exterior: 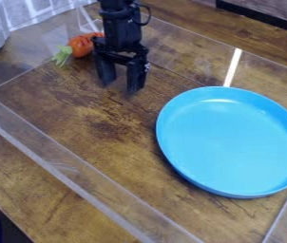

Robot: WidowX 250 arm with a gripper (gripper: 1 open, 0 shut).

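The black gripper (121, 66) hangs over the wooden table at the upper middle, its fingers pointing down and standing apart, with nothing visible between them. Just behind it to the left lies an orange carrot (83, 45) with pale green leaves, partly hidden by the gripper's arm. A large light blue plate (229, 140) rests on the table at the right, well apart from the gripper.
A clear plastic rim (70, 180) runs along the left and front of the work area. White fabric (7, 24) is at the top left. The bare wooden middle and lower left of the table are free.
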